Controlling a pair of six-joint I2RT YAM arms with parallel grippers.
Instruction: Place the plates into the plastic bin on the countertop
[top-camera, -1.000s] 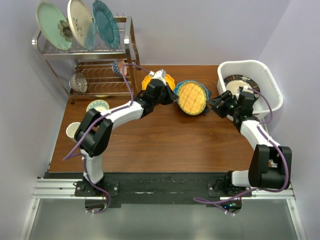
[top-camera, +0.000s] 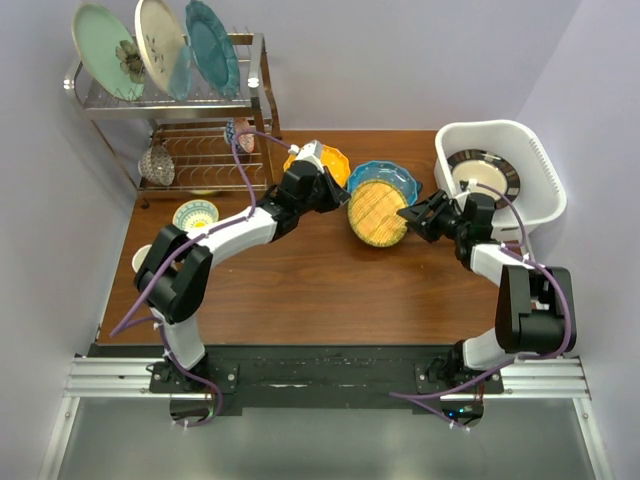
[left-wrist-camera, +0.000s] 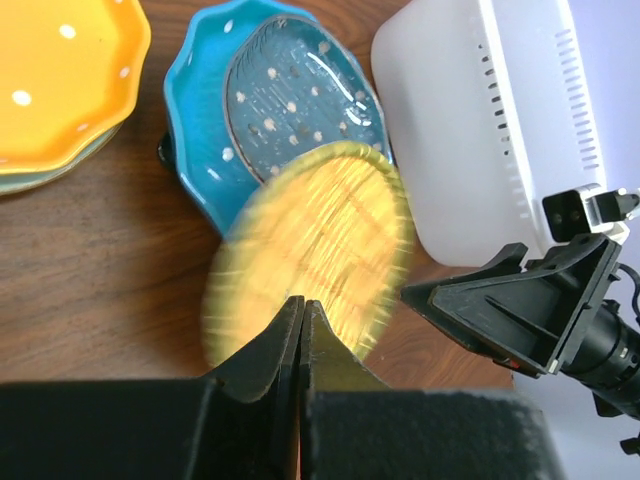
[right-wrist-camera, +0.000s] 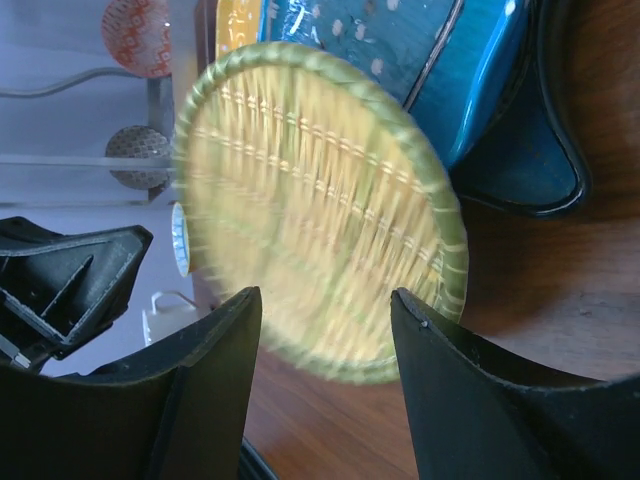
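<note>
A round woven yellow plate (top-camera: 376, 213) (left-wrist-camera: 305, 240) (right-wrist-camera: 310, 190) is dropping loose in the middle, blurred in both wrist views. My left gripper (top-camera: 338, 197) is shut at its edge. My right gripper (top-camera: 415, 215) stands part open at the plate's other side, its fingertips near the rim. Behind the plate lie blue plates (top-camera: 385, 172) (left-wrist-camera: 210, 70) and orange plates (top-camera: 330, 158) (left-wrist-camera: 70, 70). The white plastic bin (top-camera: 535, 180) (left-wrist-camera: 450, 120) at right holds a dark-rimmed plate (top-camera: 480, 165).
A metal dish rack (top-camera: 160, 110) with several plates stands at back left. A small patterned plate (top-camera: 195, 215) and a white cup (top-camera: 142, 258) lie at left. The front middle of the countertop (top-camera: 300, 300) is clear.
The woven plate has moved toward the front and tilted slightly. My right gripper has moved left from near the bin to the plate's edge. The left arm has shifted slightly.
</note>
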